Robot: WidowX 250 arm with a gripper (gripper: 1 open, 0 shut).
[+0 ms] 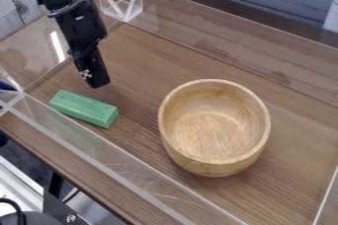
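My black gripper (93, 75) hangs at the upper left, its tip above and just behind a green block (83, 108) that lies on the wooden tabletop near the left front. Whether the gripper is open or shut is too small to tell. A large empty round wooden bowl (214, 128) stands to the right of the block.
A clear plastic edge (132, 180) runs along the front left. A white wire-like object (122, 4) stands at the back left. The back and right of the tabletop are otherwise clear, up to a pale wall.
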